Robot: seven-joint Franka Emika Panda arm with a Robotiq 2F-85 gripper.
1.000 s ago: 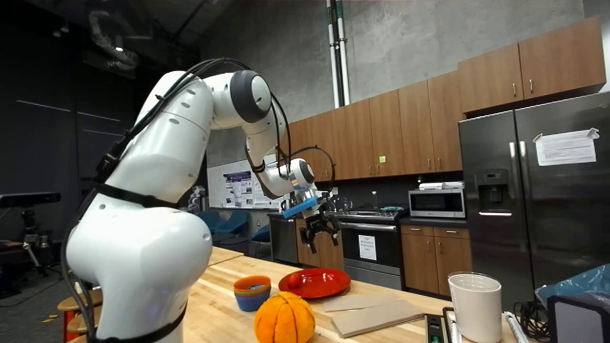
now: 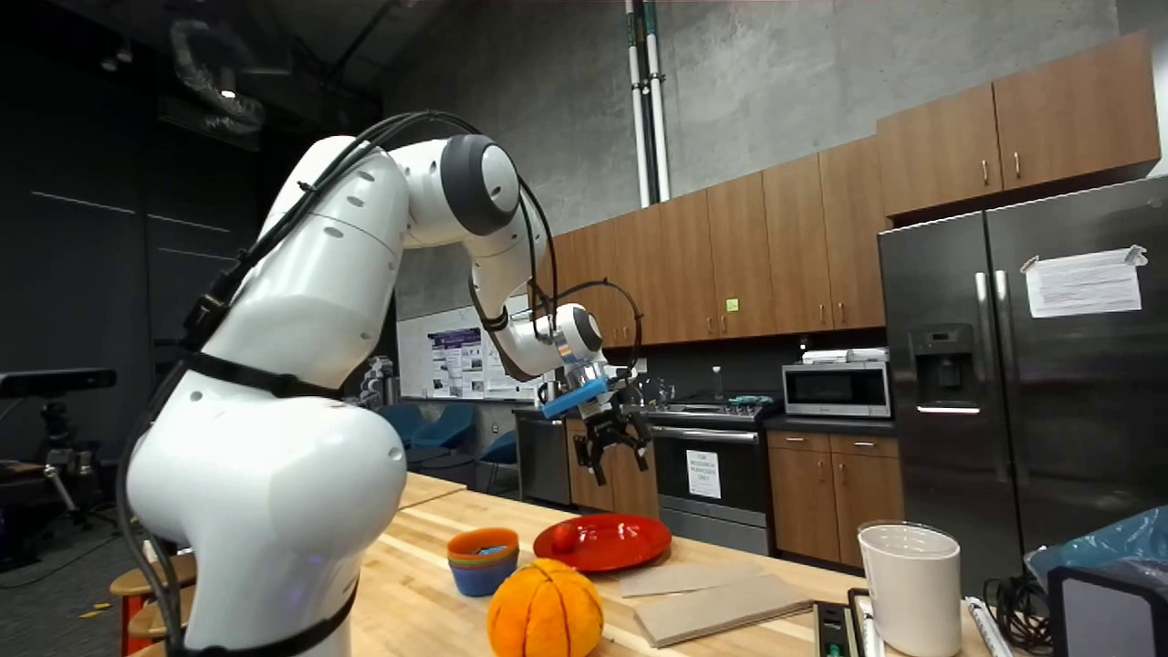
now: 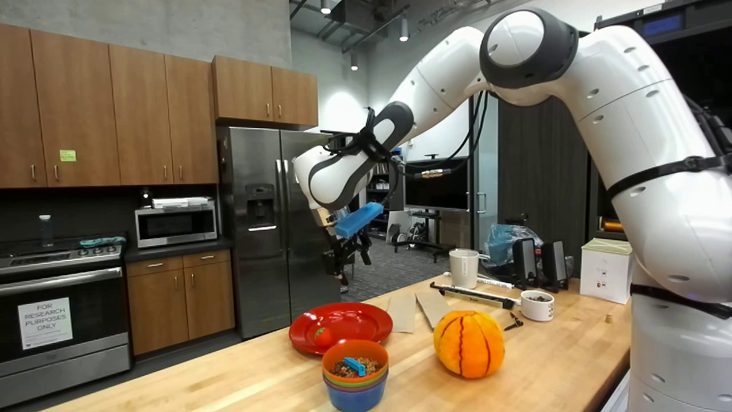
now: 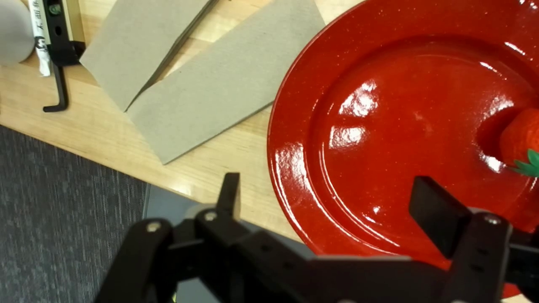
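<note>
My gripper hangs above the far edge of the table, its fingers (image 4: 438, 214) wide apart and nothing between them. Below it lies a glossy red plate (image 4: 298, 166). On that plate rests a strawberry (image 4: 523, 141) with green leaves, at the right edge of the wrist view. In exterior view 2 a stack of coloured bowls (image 3: 355, 396) stands in front of the plate, holding small brown bits and a blue clip (image 3: 354, 366). To the right of the bowls sits an orange plush pumpkin (image 3: 468, 343).
Flat cardboard pieces (image 4: 212, 91) lie beside the plate. Farther along are a level (image 2: 834, 628), a tall white mug (image 2: 911, 586), a small white cup (image 3: 537, 306) and a hex key (image 4: 61, 91). Bare wood (image 3: 240, 377) shows left of the bowls.
</note>
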